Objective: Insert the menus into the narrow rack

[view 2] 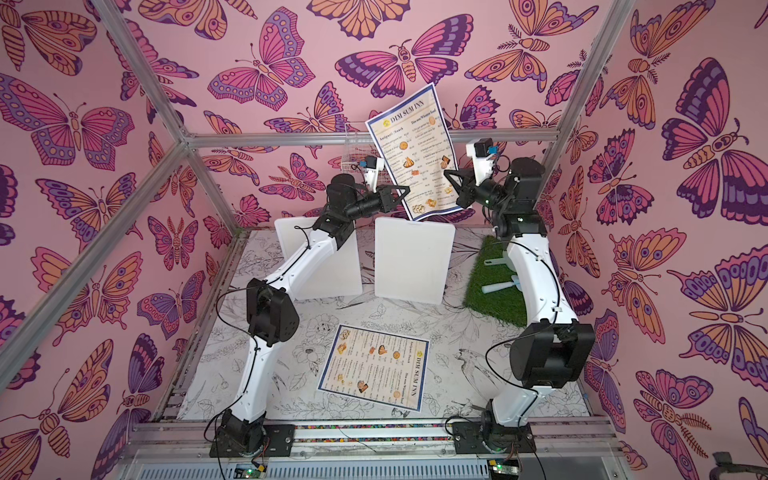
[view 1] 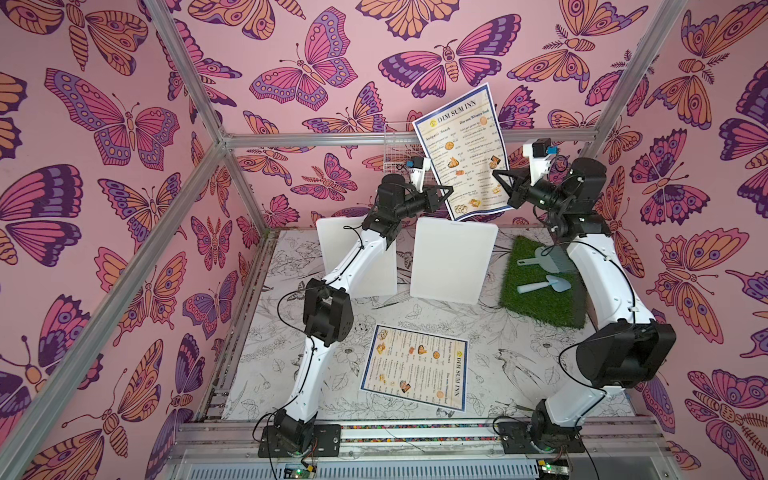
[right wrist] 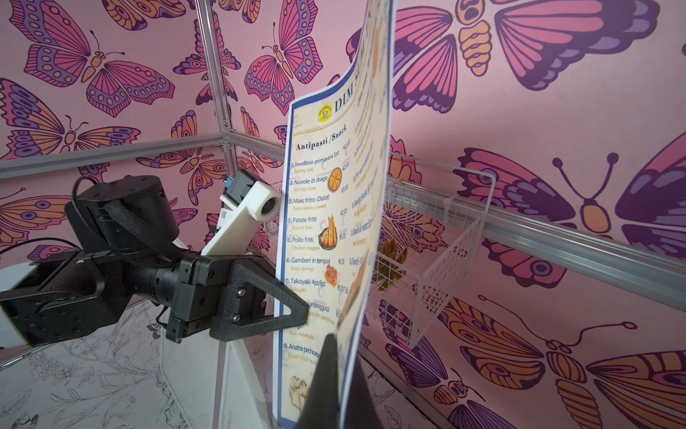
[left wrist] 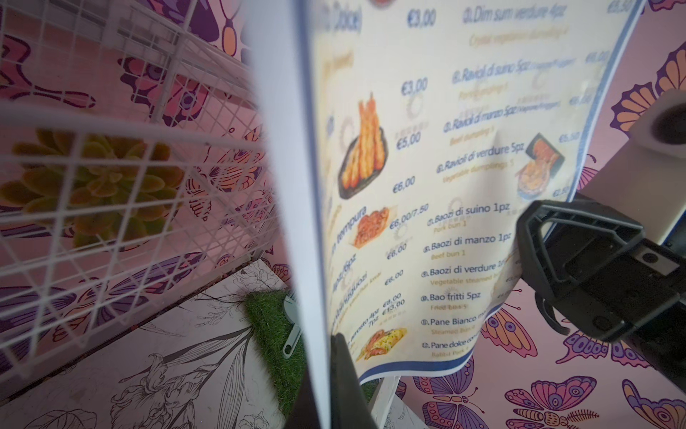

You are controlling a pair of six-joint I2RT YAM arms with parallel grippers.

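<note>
A blue-bordered DIM SUM INN menu point(view 1: 464, 152) hangs upright and tilted before the back wall, slightly bowed. On its left edge, low down, my left gripper point(view 1: 450, 190) is shut. The right gripper point(view 1: 497, 176) is shut on the opposite edge; in the right wrist view the menu's edge point(right wrist: 366, 271) runs down between the dark fingers. A white wire rack point(right wrist: 436, 279) is mounted on the back wall behind the menu, which hides much of it from above. Flat on the table near the front lies a second menu point(view 1: 414, 368).
Two white boards point(view 1: 453, 260) stand on the table below the grippers. At the right is a green turf mat point(view 1: 532, 308) bearing grey-white garden tools point(view 1: 545, 285). A succulent point(left wrist: 96, 182) shows through the rack's wires. Bare table surrounds the lying menu.
</note>
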